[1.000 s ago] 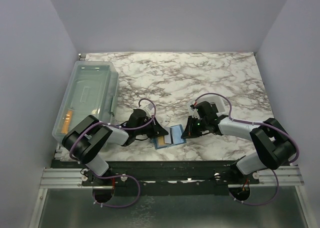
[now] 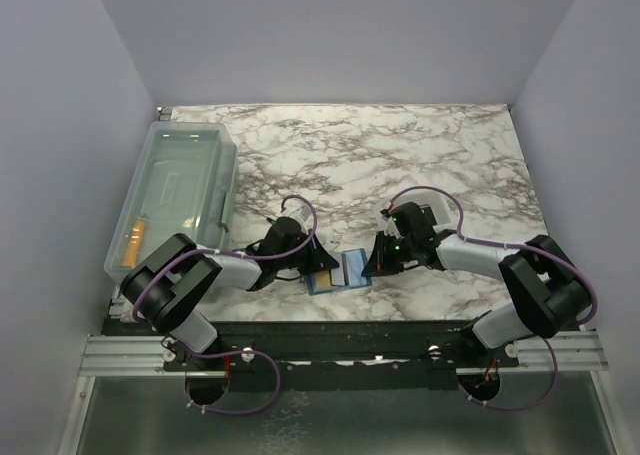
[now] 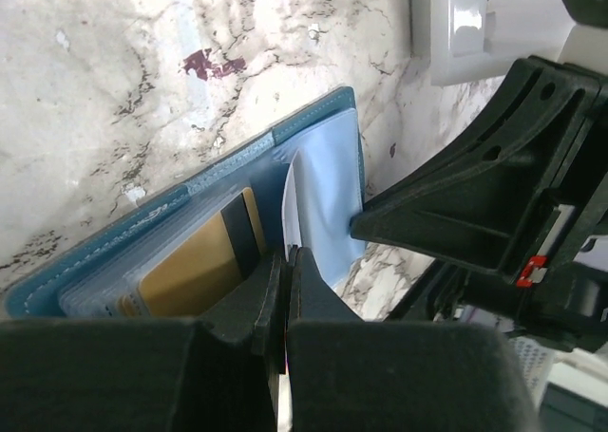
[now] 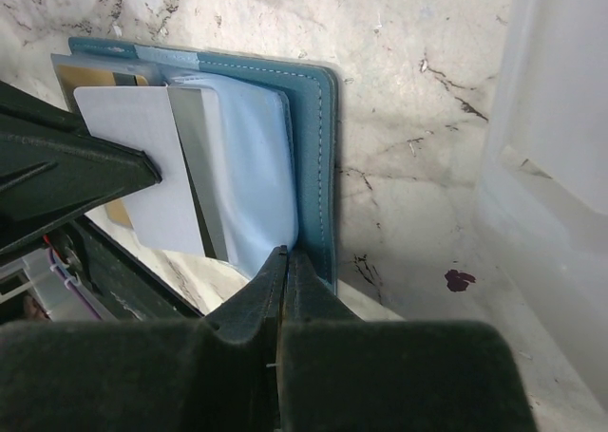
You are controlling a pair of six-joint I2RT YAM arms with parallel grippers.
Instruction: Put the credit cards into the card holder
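The open blue card holder (image 4: 313,157) lies flat near the table's front, with gold cards (image 3: 195,261) in its left part and a white card (image 4: 138,180) over them. Its pale blue sleeve (image 4: 247,176) is on the right. My left gripper is shut at the white card's raised edge; whether it pinches that edge is hard to tell. My right gripper is shut, its tips at the right side of the sleeve, with nothing clearly between them.
A large lidded plastic box (image 2: 175,175) stands at the left. A white tray (image 4: 551,138) is just right of the holder, behind the right arm. The back of the marble table is clear.
My left gripper has shifted slightly over the holder along with the white card's edge. The right gripper has stayed in place.
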